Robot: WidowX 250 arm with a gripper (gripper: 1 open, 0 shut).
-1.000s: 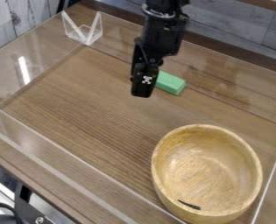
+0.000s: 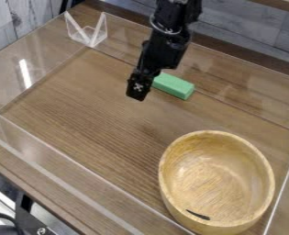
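The black robot arm reaches down from the top of the view to my gripper (image 2: 141, 86), which hangs open over the wooden table, just left of a green block (image 2: 173, 85). Nothing shows between its fingers. The block lies on the table at a slant.
A large tan oval bowl (image 2: 216, 179) stands at the front right, with a small dark item inside. A clear V-shaped plastic piece (image 2: 89, 32) sits at the back left. The left and middle of the wooden table (image 2: 79, 119) are otherwise clear.
My gripper has shifted slightly left, to beside the green block, and the arm's pose has changed. The block and bowl have not visibly moved.
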